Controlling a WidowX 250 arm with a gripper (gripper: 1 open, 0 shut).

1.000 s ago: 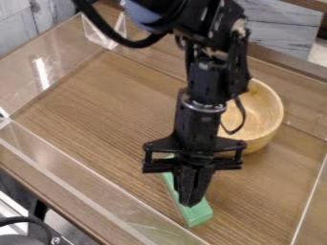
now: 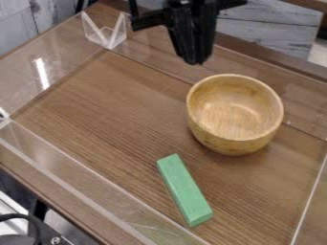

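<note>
A green bar [image 2: 185,189] lies on the wooden table [image 2: 90,134] at the lower middle. A round tan bowl [image 2: 234,113] sits at the right. My dark gripper [image 2: 197,48] is at the top of the view, above and left of the bowl, well away from the green bar; I cannot tell whether it is open or shut.
A clear plastic object [image 2: 105,29] stands at the back left. The left and middle of the table are otherwise clear. A grey panel [image 2: 274,33] lies at the back right, and the table's edge runs along the lower left.
My gripper has moved far up and back, away from the green bar, which it was over earlier. The bowl is now uncovered.
</note>
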